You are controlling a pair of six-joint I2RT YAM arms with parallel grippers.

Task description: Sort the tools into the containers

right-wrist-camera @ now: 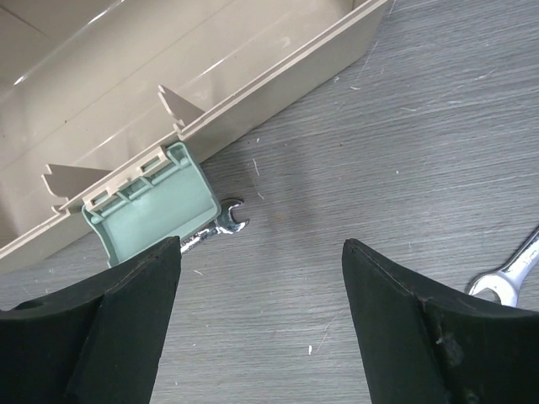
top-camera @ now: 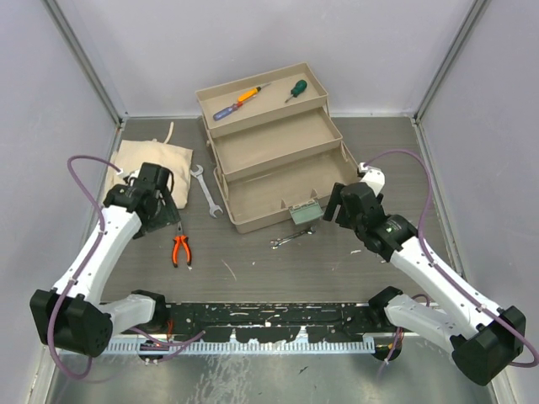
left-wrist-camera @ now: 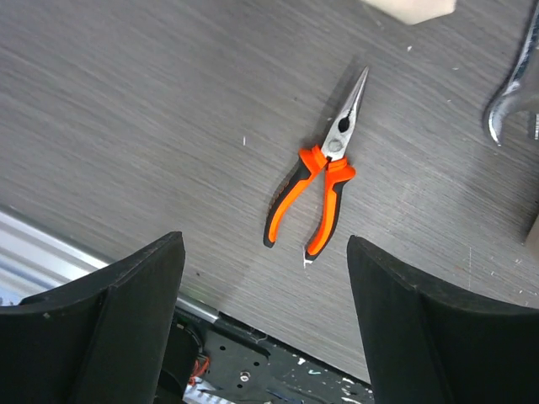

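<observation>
Orange-and-black needle-nose pliers (left-wrist-camera: 324,177) lie on the table, between and ahead of the spread fingers of my left gripper, which is open and empty. A beige toolbox (top-camera: 282,198) stands open; its top tray (top-camera: 261,99) holds several screwdrivers (top-camera: 248,94). Left of the box lies a large wrench (top-camera: 205,189). By the toolbox's green latch (right-wrist-camera: 160,210) is a small wrench (right-wrist-camera: 227,220), partly covered by the latch in the right wrist view. Another wrench (right-wrist-camera: 505,282) shows at that view's right. My right gripper is open, nothing between its fingers, near the box's front right corner.
A beige cloth bag (top-camera: 147,156) lies at the back left, partly behind the left arm. The toolbox's middle tray and lower compartment look empty. Bare table (top-camera: 253,282) stretches in front of the box.
</observation>
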